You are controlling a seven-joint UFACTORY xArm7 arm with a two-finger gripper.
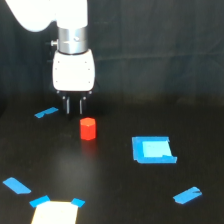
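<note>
A small red block (88, 129) sits on the dark table, left of centre in the camera view. Over the table, above and slightly left of the block in the picture, hangs my white gripper (74, 104). Its two dark fingers (67, 104) are spread apart, and only dark background shows between them. Block and fingers do not touch in this view. How far the gripper is behind or above the block I cannot tell.
Blue tape frames a pale square (156, 149) right of the block. Loose blue tape strips (16, 186) mark the table elsewhere, and a pale patch (54, 213) lies at the front edge. Between block and framed square the table is bare.
</note>
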